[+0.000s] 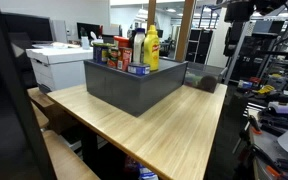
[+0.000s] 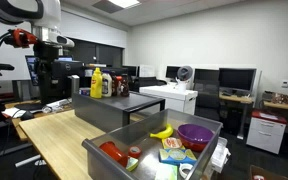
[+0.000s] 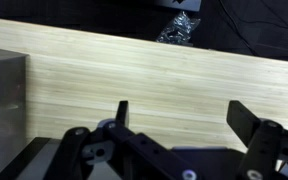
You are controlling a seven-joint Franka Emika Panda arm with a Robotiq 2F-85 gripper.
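The gripper and table are the main things. My gripper hangs open above the wooden table [image 3: 74, 70]; its two dark fingers stand wide apart in the wrist view, with only bare tabletop between them. In the second exterior view the arm [image 2: 42, 38] rises at the left, over the table's near end. A yellow bottle [image 1: 152, 49] stands among several cans and containers on the grey raised shelf [image 1: 134, 95], away from the gripper.
A grey bin [image 2: 121, 172] at the table's other end holds a red mug [image 2: 112, 150], a banana [image 2: 162, 132], a purple bowl [image 2: 195, 133] and other items. Crumpled clear plastic [image 3: 176, 30] lies beyond the table edge. The tabletop beneath the gripper is clear.
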